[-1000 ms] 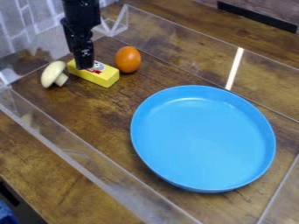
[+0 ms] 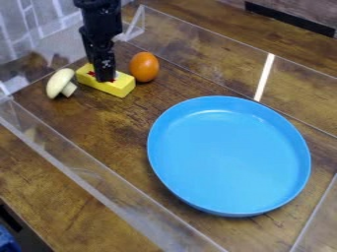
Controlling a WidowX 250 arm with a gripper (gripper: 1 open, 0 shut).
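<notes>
My black gripper [image 2: 101, 67] reaches down from the top left, its tips at a yellow block [image 2: 113, 87] with a red mark, partly hiding the block's back. The fingers look open; whether they touch the block is unclear. A pale mushroom-like object [image 2: 61, 84] lies just left of the block, and an orange round object [image 2: 144, 67] sits to its right.
A large blue plate [image 2: 228, 155] fills the lower right of the wooden table. A clear barrier runs along the left edge. The lower left and upper right are mostly bare wood.
My gripper has moved slightly right and down onto the yellow block, covering more of its red mark. The other objects look unmoved.
</notes>
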